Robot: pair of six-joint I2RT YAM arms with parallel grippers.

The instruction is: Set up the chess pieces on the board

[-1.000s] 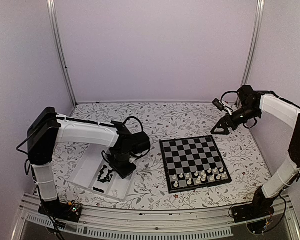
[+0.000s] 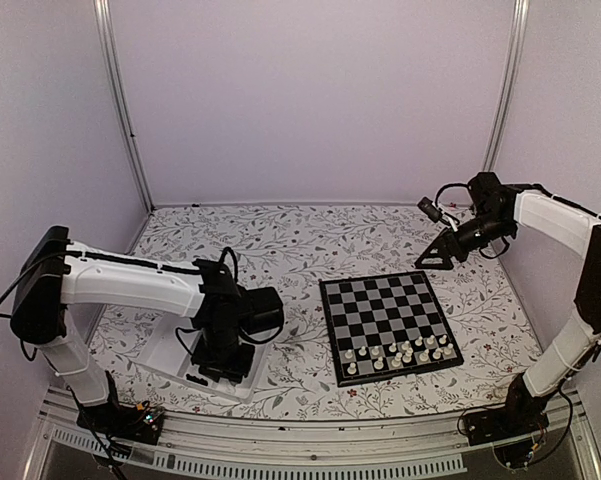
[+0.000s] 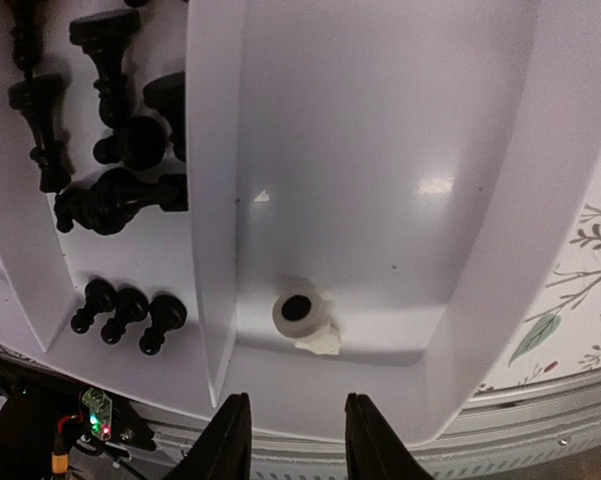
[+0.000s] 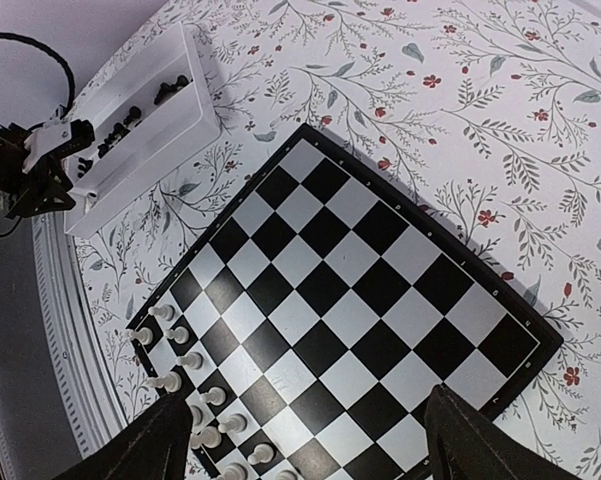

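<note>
One white chess piece lies in the near end of the box's right compartment, its round base with a dark centre turned to the camera. Black pieces fill the neighbouring compartment, mostly toppled, with several pawns at its near end. Above the box, my left gripper is open, nothing between its fingers, beyond the white piece toward the front wall. White pieces stand in rows along the near side of the chessboard. Past the board's far right corner, my right gripper hangs open and empty.
The white box sits at the front left, its divider rising between compartments. Bare patterned table lies between box and board and behind both. A metal rail runs along the front edge.
My left arm has moved toward the front and slightly left over the box, now covering most of the black pieces in the top view. The right gripper has shifted slightly left.
</note>
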